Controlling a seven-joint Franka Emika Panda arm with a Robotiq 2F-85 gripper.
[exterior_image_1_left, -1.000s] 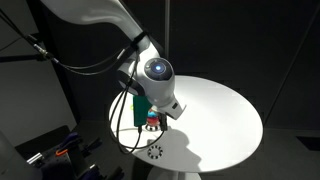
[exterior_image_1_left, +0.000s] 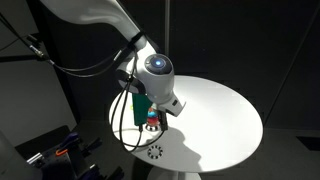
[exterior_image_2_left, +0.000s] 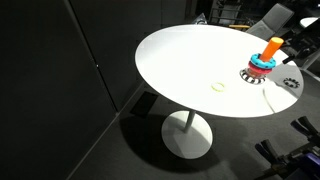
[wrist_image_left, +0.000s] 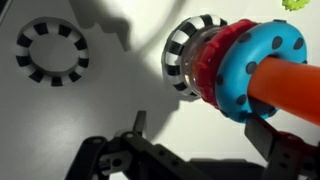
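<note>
A toy stack stands upright on the white table, with an orange post (exterior_image_2_left: 272, 47) rising through a blue dotted ring (wrist_image_left: 237, 75). Below the blue ring sit a red ring (wrist_image_left: 207, 62) and, at the bottom, a black-and-white ring (wrist_image_left: 176, 52). Another black-and-white ring (wrist_image_left: 52, 50) lies flat and loose on the table, apart from the stack. In the wrist view my gripper is open, fingers spread, the stack leaning into view ahead of the right finger. Nothing shows between the fingers. From the first exterior view, my gripper (exterior_image_1_left: 165, 108) hangs close over the stack (exterior_image_1_left: 153, 123).
A yellow-green ring (exterior_image_2_left: 218, 87) lies on the white round table (exterior_image_2_left: 180, 55), away from the stack. Much of the tabletop is bare. A cable (exterior_image_1_left: 122, 125) loops down from the arm beside the stack.
My arm and gripper have shifted slightly upward in the first exterior view. The stack and the loose black-and-white ring appear unmoved.
</note>
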